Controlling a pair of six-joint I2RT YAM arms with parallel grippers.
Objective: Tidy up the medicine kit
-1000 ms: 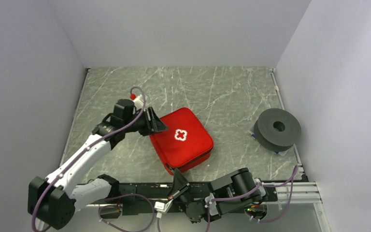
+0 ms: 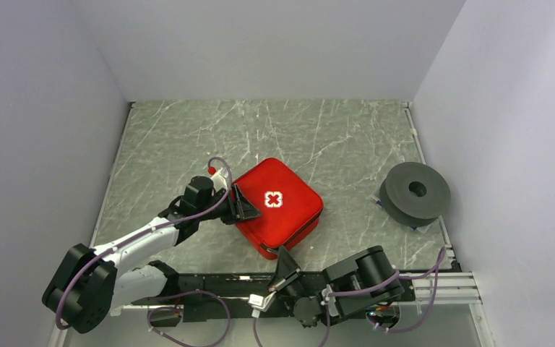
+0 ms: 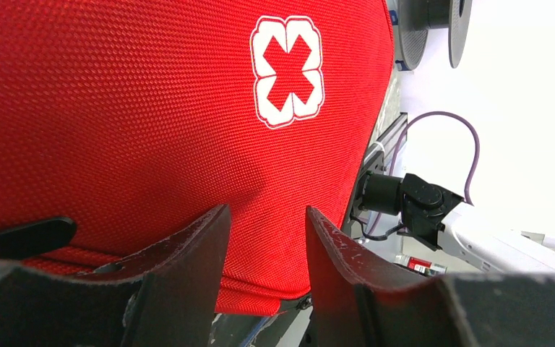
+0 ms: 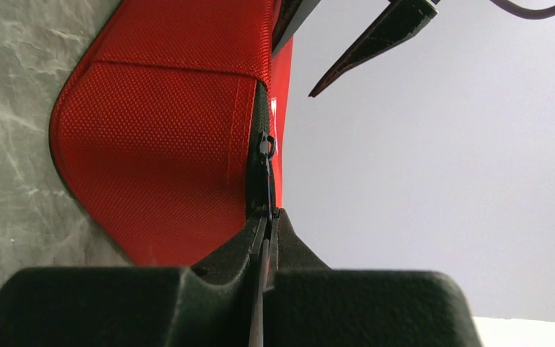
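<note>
The red medicine kit [image 2: 293, 189], marked with a white cross emblem [image 3: 287, 72], lies closed and slightly turned in the middle of the table. Over its left front part is my left gripper [image 2: 250, 210], with its fingers [image 3: 188, 242] spread apart above the lid and nothing clear between them. My right gripper is at the kit's front left corner. Its tips are together on the thin zipper pull [image 4: 267, 177], which hangs from a slider on the dark zipper band [image 4: 257, 116]. Both left fingers also appear in the right wrist view.
A dark grey round spool [image 2: 397, 191] stands at the table's right side. Grey marbled table [image 2: 318, 134] lies behind the kit and on both sides. Close walls bound the left, back and right.
My left gripper has come forward and right, over the kit's lid. The right gripper has shifted right along the front, and the kit has moved slightly right and turned a little.
</note>
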